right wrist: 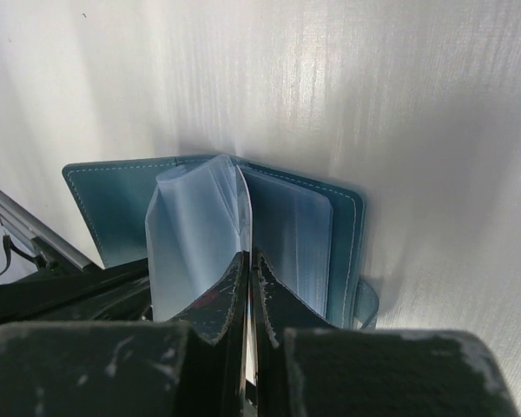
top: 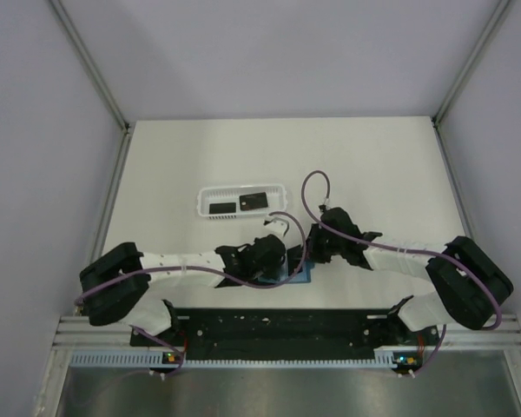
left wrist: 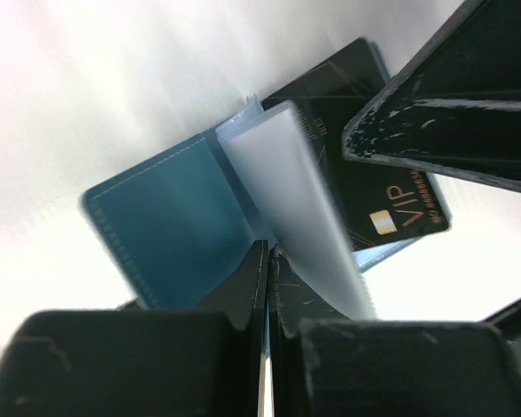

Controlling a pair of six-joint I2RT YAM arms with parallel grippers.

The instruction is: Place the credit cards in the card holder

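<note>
The teal card holder (left wrist: 161,226) lies on the white table, its clear sleeves (right wrist: 286,239) showing. A black VIP card (left wrist: 382,200) is held up on edge over it by my right gripper, beside a raised sleeve. My left gripper is shut over the holder at the sleeves. My right gripper is shut on the black VIP card, which is held between its fingertips. From above, both grippers meet at the holder and largely hide it.
A white tray (top: 204,193) behind the grippers holds black cards (top: 253,201). The table is clear at the sides.
</note>
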